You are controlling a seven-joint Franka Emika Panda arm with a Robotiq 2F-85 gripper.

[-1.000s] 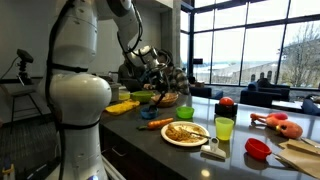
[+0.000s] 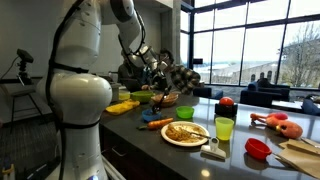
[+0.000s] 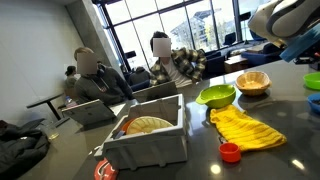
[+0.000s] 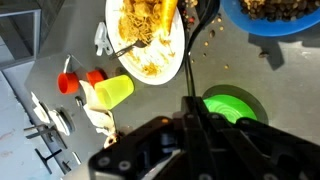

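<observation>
In the wrist view my gripper is shut on the thin handle of a dark utensil [image 4: 188,72], which looks like a spoon or ladle. Its far end reaches the top edge, between the plate and a blue bowl [image 4: 233,18] of small brown pieces; whether it carries anything cannot be made out. Pasta-like food lies on the white plate [image 4: 180,52], with an orange carrot [image 4: 167,14] appearing over its edge. Exterior view 1 has my gripper [image 2: 158,86] above the far side of the counter, near the blue bowl [image 2: 150,115].
A green bowl [image 4: 232,106] lies below the gripper. Beyond the plate stand a yellow cup [image 4: 115,91] and a red cup [image 4: 68,82]. In exterior view 2 a grey bin [image 3: 145,150], yellow cloth [image 3: 245,128] and wooden bowl [image 3: 253,82] occupy the table; two people sit behind.
The arm's end has shifted slightly lower and to the right in exterior view 1. Plate, carrot and bowls appear unmoved.
</observation>
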